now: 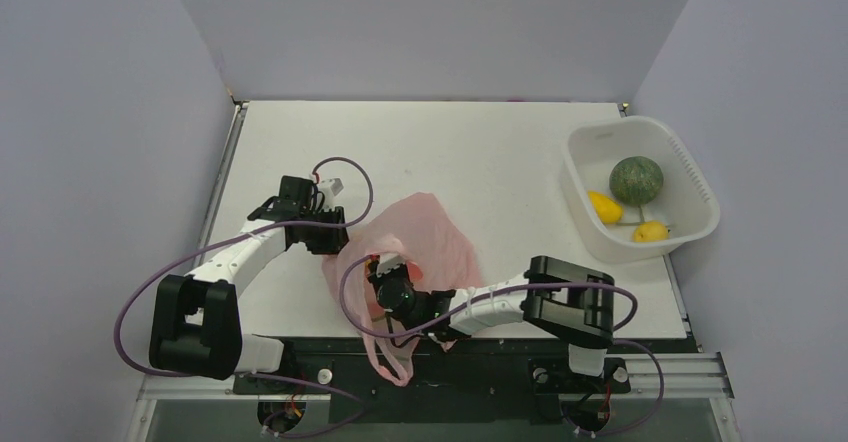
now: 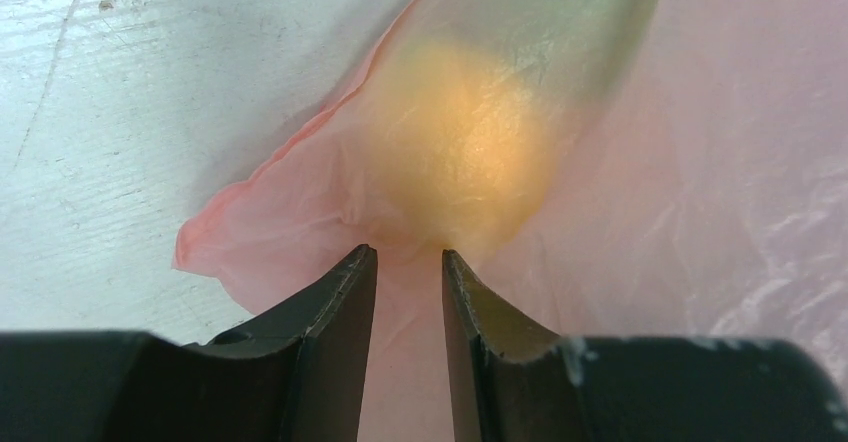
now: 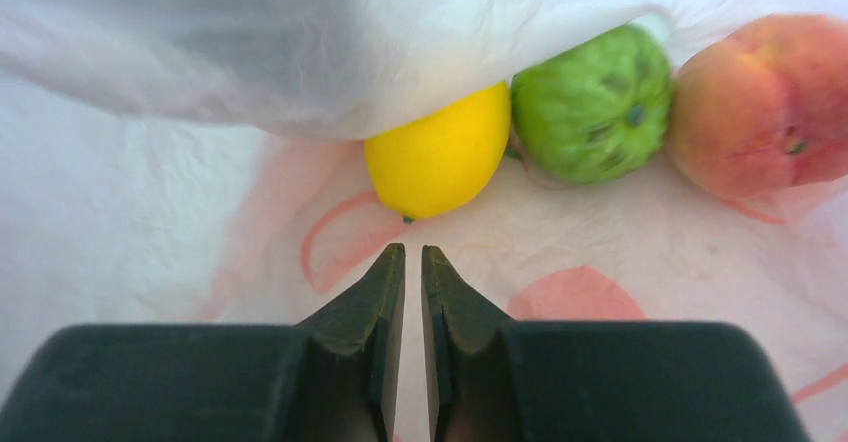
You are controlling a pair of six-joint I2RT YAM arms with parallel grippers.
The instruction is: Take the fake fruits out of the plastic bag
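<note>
The pink plastic bag (image 1: 425, 224) lies at the table's front. Inside it, the right wrist view shows a yellow lemon-like fruit (image 3: 440, 157), a green fruit (image 3: 595, 107) and a peach (image 3: 755, 102) in a row. My right gripper reaches into the bag's mouth, shut and empty, just short of the yellow fruit. At the bag's left side is my left gripper, its fingers partly apart with no fruit between them. Through the film beyond them show a blurred orange-yellow fruit (image 2: 460, 142) and something dark green; whether the film is between the fingers is unclear.
A white bin (image 1: 688, 222) at the right holds a green melon-like fruit (image 1: 636, 180) and two yellow fruits. Bare table (image 1: 480, 142) lies behind the bag. Film hangs over the fruits in the right wrist view. Purple cables trail along both arms.
</note>
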